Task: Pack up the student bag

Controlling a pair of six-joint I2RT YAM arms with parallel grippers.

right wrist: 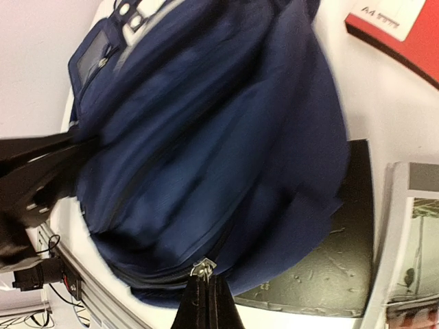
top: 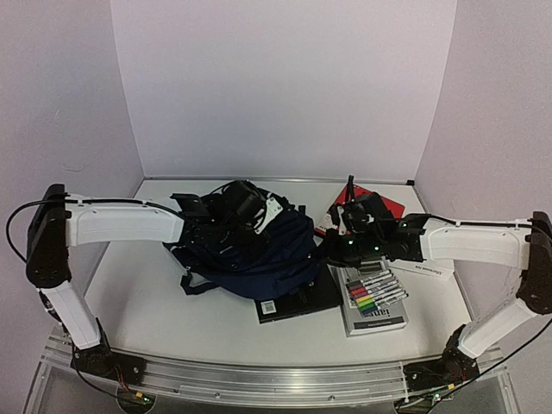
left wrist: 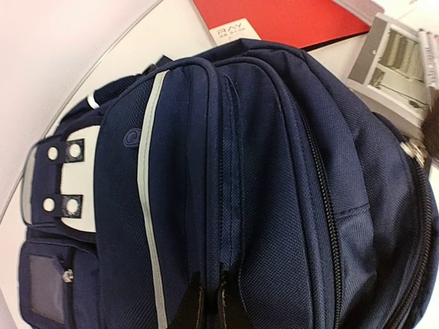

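Note:
The dark blue backpack [top: 285, 267] lies on the left and middle of the table, its fabric bunched. In the left wrist view, my left gripper is over the backpack's front, shut on a raised fold of its fabric. At the bag's right end, my right gripper is shut on a small metal zipper pull [right wrist: 204, 266]. Partly beneath the bag lies a black flat item [top: 297, 304] with a white label. To its right, a pack of coloured markers [top: 375, 291] rests on a grey-white box [top: 377, 323].
A red A4 folder or book [top: 379, 200] lies at the back right. A white item [top: 431, 268] is partly behind the right arm. The front left of the table is bare.

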